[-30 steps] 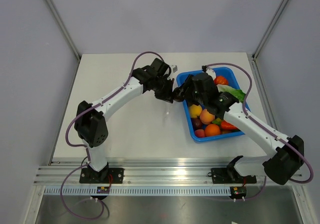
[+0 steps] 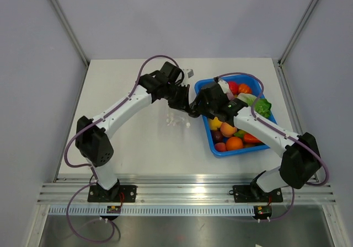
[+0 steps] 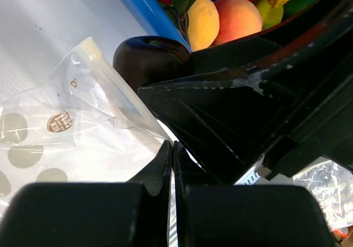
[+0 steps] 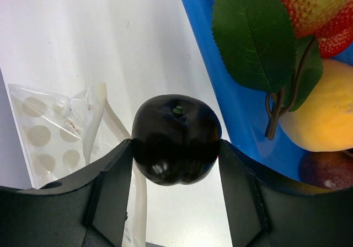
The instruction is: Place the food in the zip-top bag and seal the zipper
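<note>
In the left wrist view my left gripper is shut at the edge of a clear zip top bag (image 3: 71, 120) with a pale zipper strip. My right gripper is shut on a black, glossy pepper or eggplant-like food (image 4: 176, 125), held just beside the bag's opening, with the bag (image 4: 44, 137) to its left in the right wrist view. In the top view both grippers meet near the middle, over the faint bag (image 2: 177, 120).
A blue bin (image 2: 231, 150) of toy fruit and vegetables fills the right of the table, with a peach (image 3: 237, 21) and leaves (image 4: 248, 37) near its edge. The table's left half is clear.
The right arm has moved left, carrying the dark food toward the bag. The left arm has shifted slightly, and more of the bag shows below it.
</note>
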